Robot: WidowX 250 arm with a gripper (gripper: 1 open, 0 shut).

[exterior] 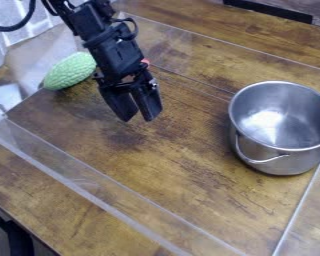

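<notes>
The black gripper (pixel 136 104) hangs over the wooden table (pixel 136 190) in the upper middle left, its fingers pointing down; whether anything is between them is hard to see. Behind the arm, on the left, lies a green, textured vegetable-like object (pixel 67 72). A small red object (pixel 145 63) is partly hidden behind the arm. On the right stands a steel pot (pixel 280 128) with a handle on its front side, apart from the gripper.
Clear plastic walls or strips edge the work area along the left, back and right. The middle and front of the table are bare.
</notes>
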